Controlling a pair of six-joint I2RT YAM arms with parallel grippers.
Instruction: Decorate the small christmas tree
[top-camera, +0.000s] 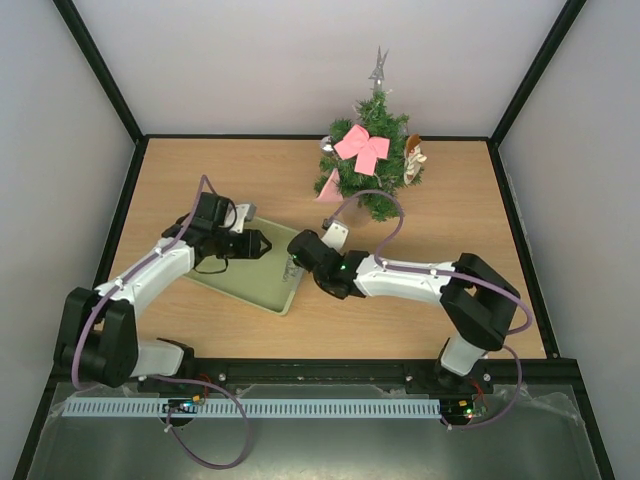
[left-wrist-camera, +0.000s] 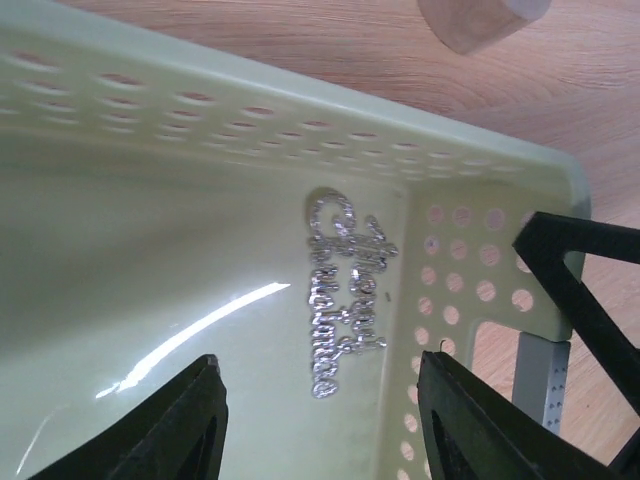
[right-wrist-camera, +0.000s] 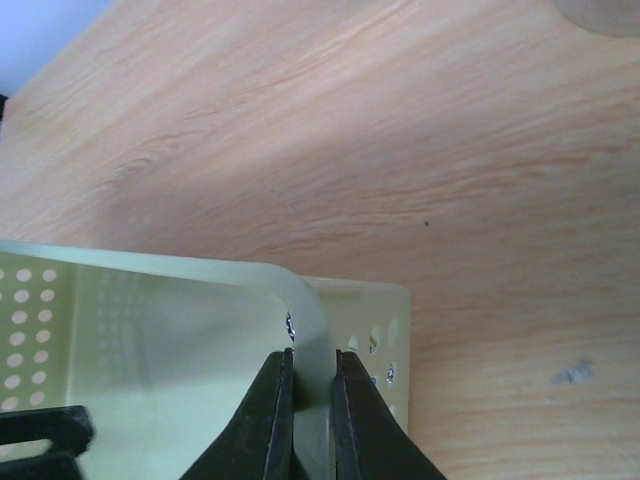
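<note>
The small Christmas tree (top-camera: 370, 160) stands at the back right, with a pink bow, silver topper and other ornaments. A pale green basket (top-camera: 240, 285) holds a silver chain-like ornament (left-wrist-camera: 340, 290) at one end. My right gripper is shut on the basket's rim at a corner. My left gripper is open over the basket with nothing between its fingertips; in the top view it sits above the basket's left part (top-camera: 250, 243).
The wooden table (top-camera: 200, 170) is clear around the basket and at the back left. Walls border it at the back and both sides. The tree's pot is largely hidden in the top view.
</note>
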